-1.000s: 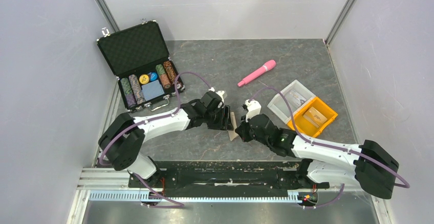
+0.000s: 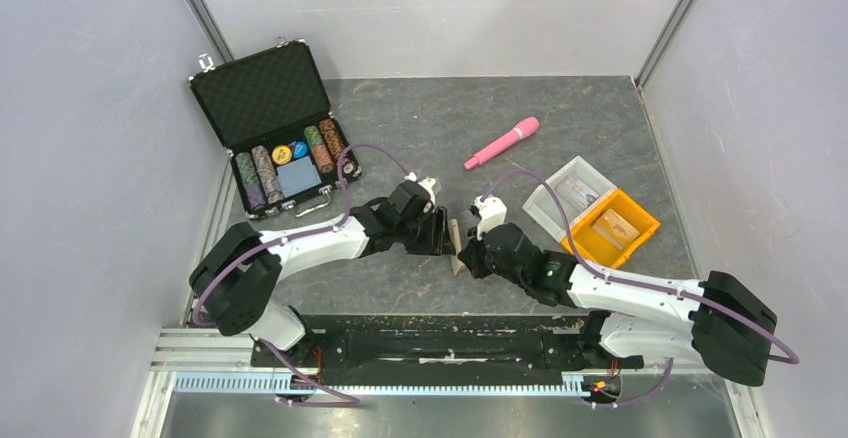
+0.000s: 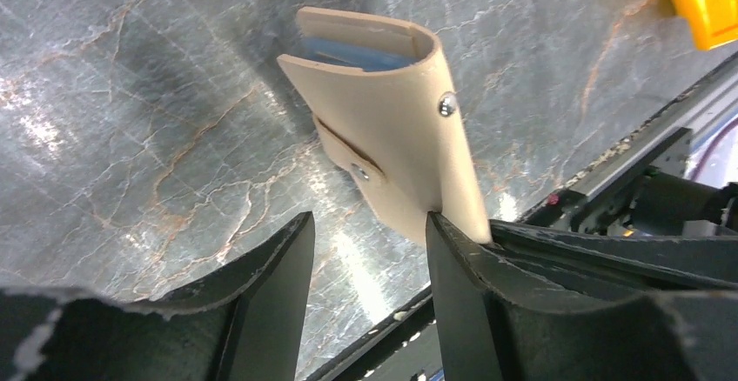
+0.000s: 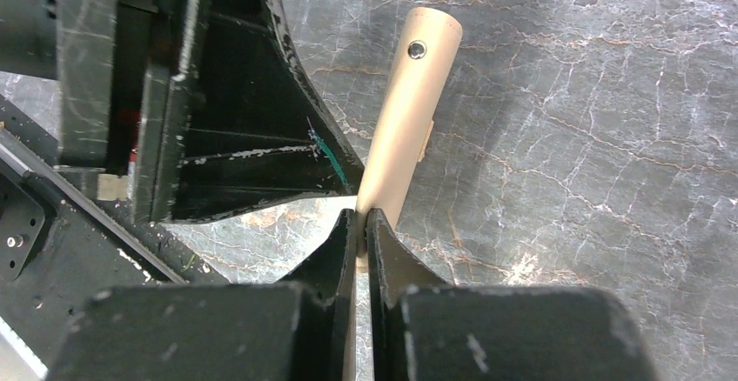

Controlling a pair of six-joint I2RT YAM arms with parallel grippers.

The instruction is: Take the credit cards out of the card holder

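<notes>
The beige card holder stands between my grippers at the table's centre, with a blue card inside its upper opening. My left gripper is part open, its fingertips apart at the holder's lower side, the gap holding nothing that I can make out. In the right wrist view, the card holder runs upward from my right gripper, whose fingertips are closed on its lower edge. From above, the holder is partly hidden by both grippers.
An open case of poker chips lies back left, a pink microphone at the back, and white and orange bins at the right. The grey table is clear in front of the grippers.
The right arm and holder look almost unchanged.
</notes>
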